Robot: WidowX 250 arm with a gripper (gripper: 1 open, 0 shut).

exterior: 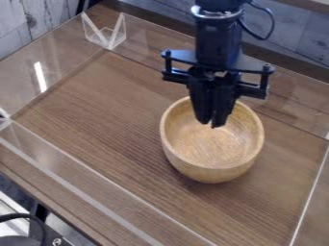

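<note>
A dark robot gripper (210, 113) hangs down from the top of the camera view, its tips over the back part of a beige bowl (213, 154). The bowl sits on the wooden table, right of centre. Its inside looks empty where visible; the gripper hides part of the back. Whether the fingers are open or shut is not clear from this angle.
The wooden table (90, 125) is clear to the left of the bowl. A small clear wire-like object (103, 34) stands at the back left. Grey panels line the back edge. A black cable or part lies at the bottom left corner.
</note>
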